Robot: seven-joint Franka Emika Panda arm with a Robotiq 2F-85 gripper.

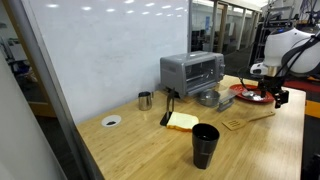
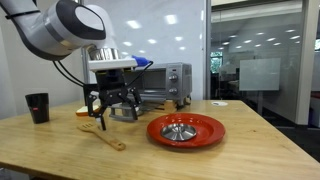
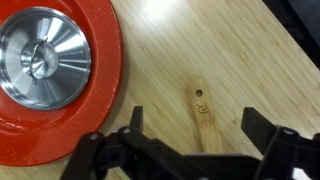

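My gripper is open above the table, its two dark fingers spread wide with nothing held between them. Below and between them in the wrist view lies the handle end of a wooden spatula (image 3: 203, 115), flat on the table. The whole spatula (image 1: 248, 120) shows in exterior view 1, its slotted blade turned toward the table's middle. Beside the handle is a red plate (image 3: 113, 85) with a shiny metal lid (image 3: 42, 58) on it. In exterior view 2 the gripper (image 2: 116, 112) hangs over the spatula (image 2: 103, 135), left of the plate (image 2: 212, 133).
A toaster oven (image 1: 192, 72) stands at the back, with a metal pot (image 1: 209, 98) in front. Further left are a metal cup (image 1: 145, 101), bread-like yellow item (image 1: 182, 121) and black cup (image 1: 204, 146). Table space near the front edge is bare.
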